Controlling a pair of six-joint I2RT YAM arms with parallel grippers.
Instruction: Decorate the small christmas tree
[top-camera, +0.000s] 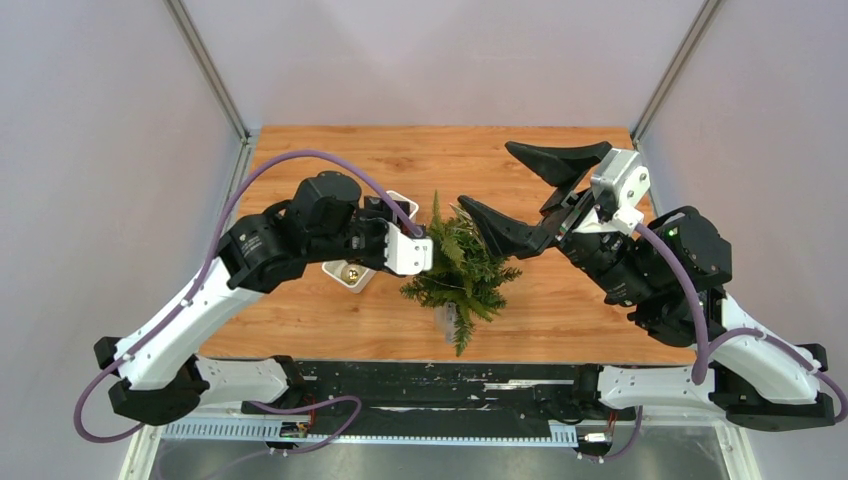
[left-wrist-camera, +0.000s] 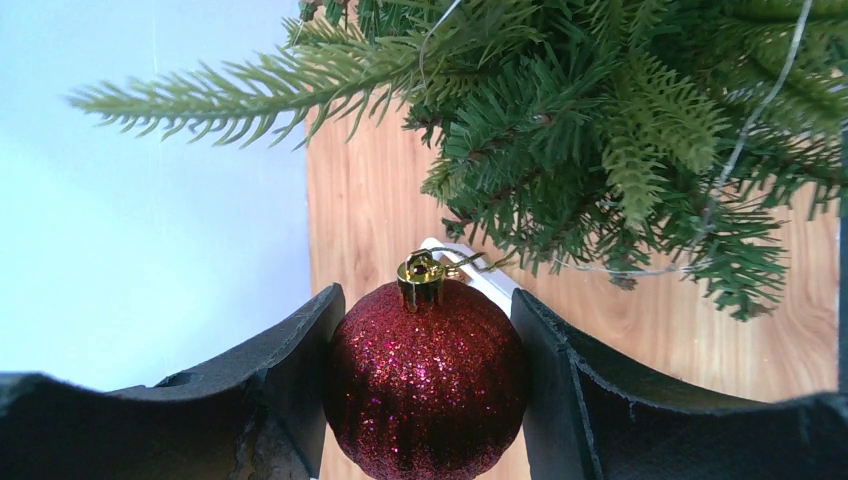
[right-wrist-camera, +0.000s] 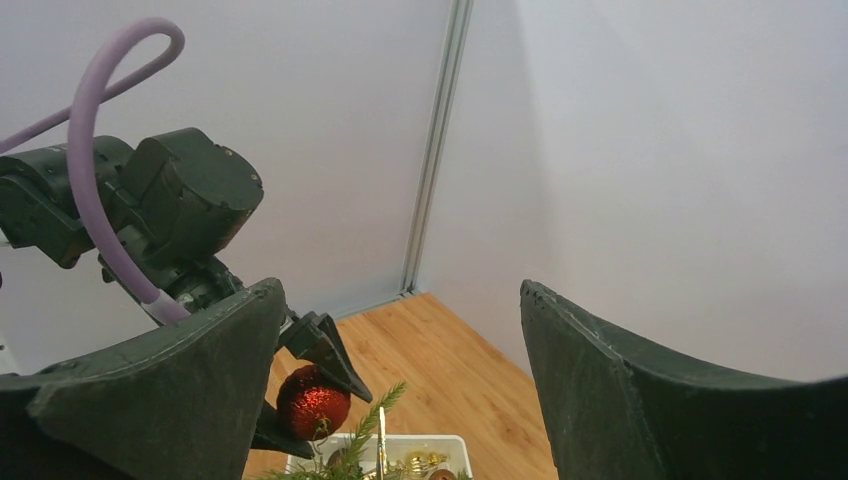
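Observation:
A glittery red ball ornament (left-wrist-camera: 425, 385) with a gold cap and string is pinched by my left gripper, which is shut on it. Seen from the right wrist, the same ornament (right-wrist-camera: 312, 403) sits between the left fingers, close to a green sprig. The small Christmas tree (top-camera: 462, 265) stands mid-table; in the left wrist view its branches (left-wrist-camera: 560, 130) spread above and right of the ornament, clear of its cap. From above, the left arm hides the ornament. My right gripper (top-camera: 482, 175) is wide open and empty, its lower finger over the tree's right edge.
A white tray (right-wrist-camera: 455, 447) holding gold and other ornaments lies on the table, partly covered by the left arm in the top view. A thin light wire (left-wrist-camera: 745, 135) runs through the branches. Bare wooden table (top-camera: 420, 155) shows toward the back.

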